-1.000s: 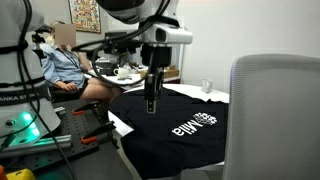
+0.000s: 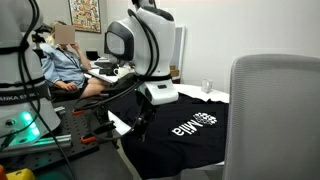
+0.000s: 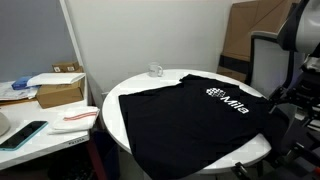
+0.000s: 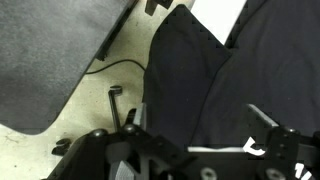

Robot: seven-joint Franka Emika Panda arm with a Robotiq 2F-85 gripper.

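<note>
A black T-shirt (image 3: pixel 190 118) with white "Mila" lettering (image 3: pixel 228 99) lies spread on a white table, part of it draping past the near edge. Over that edge, my gripper points down at the shirt, its fingers wide apart. In the wrist view, black cloth (image 4: pixel 185 65) lies beneath and between the fingers, and none of it is visibly pinched. Whether the fingertips touch the cloth, I cannot tell.
A grey chair (image 2: pixel 268 115) stands close on the right of exterior view 1. A white cup sits at the table's back edge. A side table with boxes (image 3: pixel 55 91) is at the left of exterior view 2. A person (image 2: pixel 62 68) sits in the background.
Over the last second my gripper has come down toward the near edge of the shirt. The shirt looks unmoved.
</note>
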